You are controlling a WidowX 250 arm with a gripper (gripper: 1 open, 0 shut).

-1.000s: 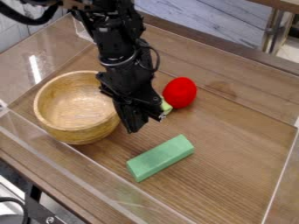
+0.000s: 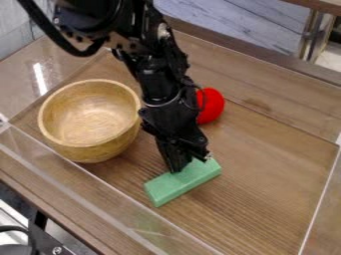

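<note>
A light green block (image 2: 180,185) lies flat on the wooden table at the lower middle. The black gripper (image 2: 173,159) is low over the block's middle, fingertips at or very near it; whether anything is between them is hidden. A wooden bowl (image 2: 83,120) sits to the left. A red rounded object (image 2: 210,105) lies behind the arm, partly hidden.
The right side of the table (image 2: 273,149) is clear. A pale wall (image 2: 240,45) stands at the back, and a wooden shelf edge shows at the top right.
The gripper has moved down from beside the bowl toward the green block. The small light green thing beside the red object is now hidden behind the arm.
</note>
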